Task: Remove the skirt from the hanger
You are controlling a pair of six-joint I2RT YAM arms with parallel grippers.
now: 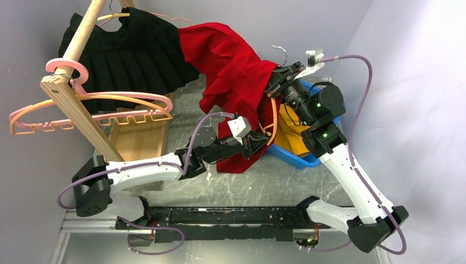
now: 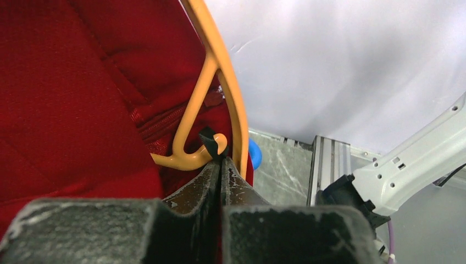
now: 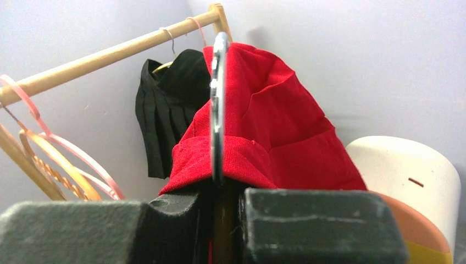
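Observation:
The red skirt (image 1: 228, 63) drapes from an orange hanger (image 1: 275, 113) held up over the right of the workspace. My right gripper (image 1: 276, 88) is shut on the hanger's neck, and its metal hook (image 3: 218, 110) sticks up beyond the fingers in the right wrist view. In the left wrist view, a black loop (image 2: 209, 142) of the skirt sits around the curled end of the hanger's lower bar (image 2: 189, 160). My left gripper is shut on that loop, right beneath the curl. The skirt's zipper (image 2: 165, 122) shows behind the bar.
A wooden rack (image 1: 71, 99) at left carries pink and orange hangers (image 1: 118, 96) and a black skirt (image 1: 123, 58). Below the right gripper stands a blue bin (image 1: 297, 159) with yellow cloth (image 1: 291, 132) inside. Grey floor (image 1: 220, 190) in front is clear.

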